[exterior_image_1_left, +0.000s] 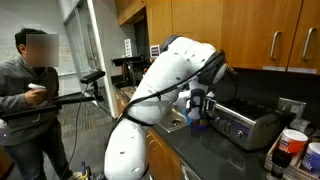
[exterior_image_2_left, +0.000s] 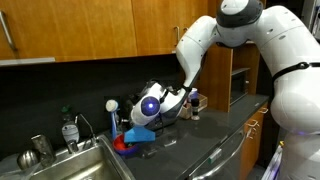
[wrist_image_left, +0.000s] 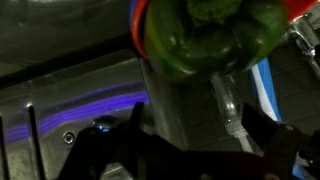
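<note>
A green pepper (wrist_image_left: 205, 35) fills the top of the wrist view, sitting in a bowl with a red-orange rim (wrist_image_left: 138, 28). In exterior view 2, the red and blue bowl (exterior_image_2_left: 124, 149) stands on the counter beside the sink. My gripper is open, its dark fingers coming up from the bottom of the wrist view with nothing gripped between them. The pepper appears beyond the fingertips. Exterior view 1 shows the gripper (exterior_image_1_left: 197, 108) low over the counter near the bowl, whose blue side (exterior_image_1_left: 195, 125) is partly hidden.
The sink (exterior_image_2_left: 85, 165) lies left of the bowl. A clear bottle (wrist_image_left: 227, 98) and a blue-handled brush (wrist_image_left: 265, 88) lie near the gripper. A toaster oven (exterior_image_1_left: 245, 122) and stacked cups (exterior_image_1_left: 290, 143) take up the counter's back; its front is clear.
</note>
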